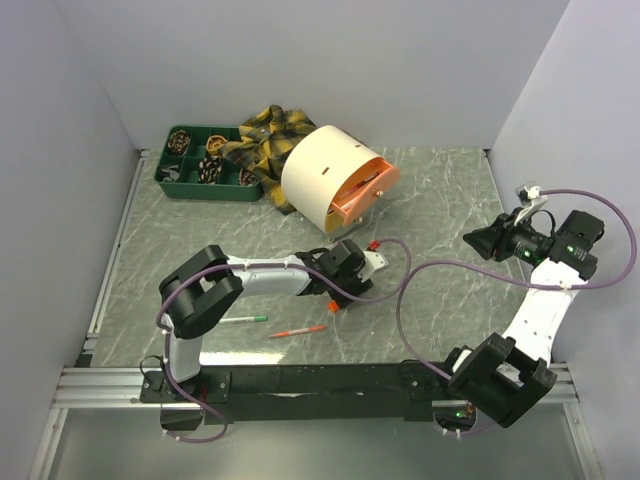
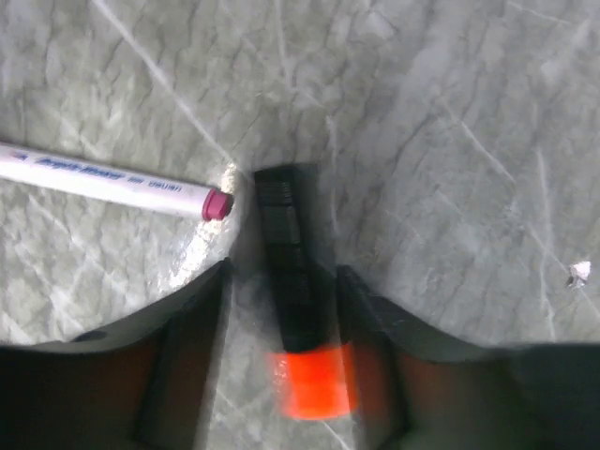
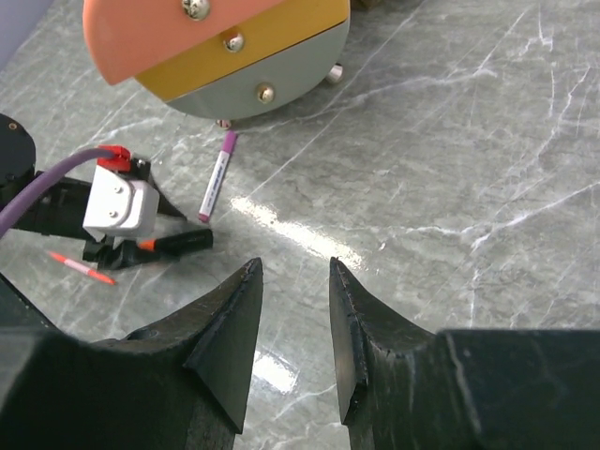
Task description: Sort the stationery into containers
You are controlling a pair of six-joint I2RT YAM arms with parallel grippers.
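Observation:
A black marker with an orange cap [image 2: 309, 380] lies on the marble table, and my left gripper is low over it, fingers on either side, blurred, part open. A white marker with a magenta end [image 2: 122, 183] lies beside it. In the top view a green marker [image 1: 243, 319] and an orange marker [image 1: 298, 331] lie toward the front left. The cream drum-shaped container [image 1: 325, 170] with coloured drawers stands at the back. My right gripper hangs open at the right, nothing between its fingers.
A green tray [image 1: 210, 190] with pine cones sits at the back left, beside a yellow plaid cloth [image 1: 262, 150]. The table's right half is clear. Purple cables cross above the front.

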